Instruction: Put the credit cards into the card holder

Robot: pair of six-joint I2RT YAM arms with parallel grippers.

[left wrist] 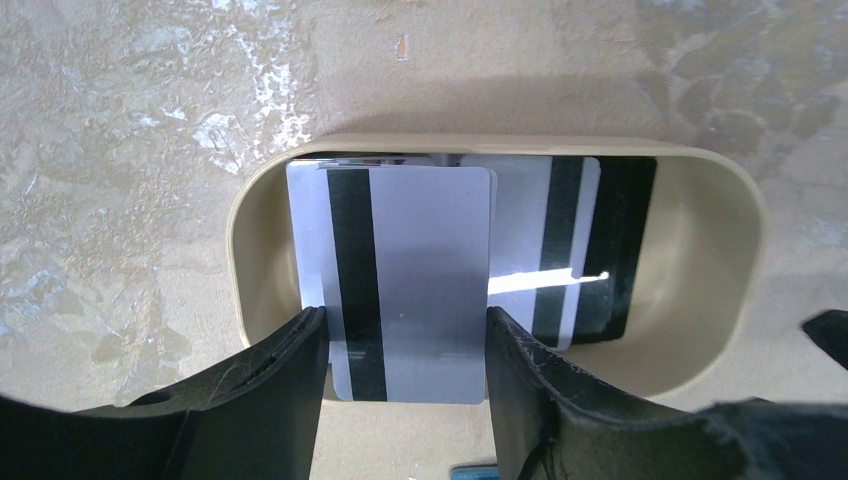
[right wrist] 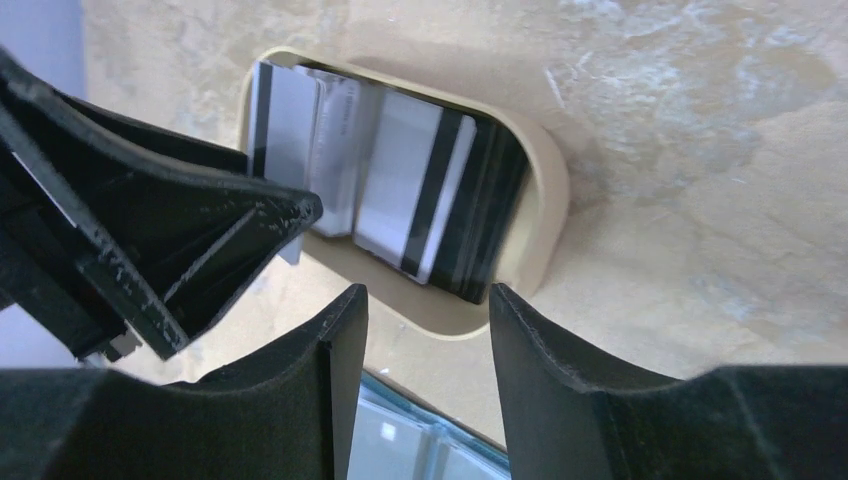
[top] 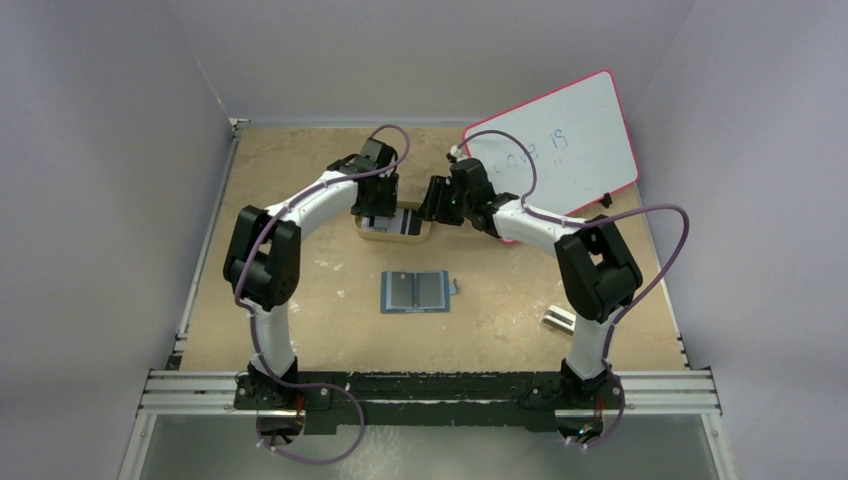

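A tan tray (left wrist: 700,365) holds several silver and black cards (left wrist: 520,220). In the left wrist view, the fingertips of my left gripper are at both long edges of a silver card (left wrist: 425,260), which overlaps the tray's near rim; whether they grip it is unclear. My right gripper stands open and empty at the tray's right. A blue card holder (top: 429,291) with two dark panels lies on the table in front of the tray.
A whiteboard (top: 575,130) lies at the back right. A small pale object (top: 560,318) sits at the front right. The table around the card holder is clear.
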